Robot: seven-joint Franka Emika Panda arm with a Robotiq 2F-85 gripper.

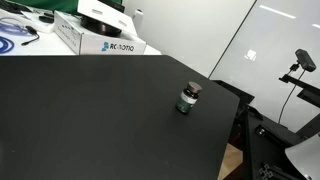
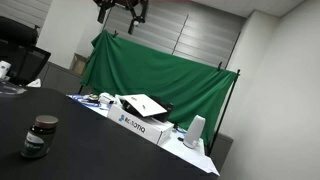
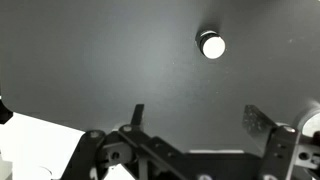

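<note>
A small dark jar with a greenish label [image 1: 187, 97] stands upright on the black table [image 1: 100, 115], toward its right side. Exterior view 2 has the jar [image 2: 40, 137] near the front left. Seen from above in the wrist view, a small round object with a bright white top [image 3: 211, 45] lies ahead of my gripper, well apart from it; it seems to be the same jar. The fingers stand wide open, with only bare table showing between the fingertips. Dark parts at the top edge of exterior view 2 look like gripper fingers [image 2: 104, 12].
Behind the table sit a white Robotiq box [image 1: 105, 43] and blue cables [image 1: 10, 38]. A green curtain [image 2: 150, 75] hangs farther back. At the wrist view's right edge, a pale round object [image 3: 311, 123] is partly cut off. Most of the tabletop is clear.
</note>
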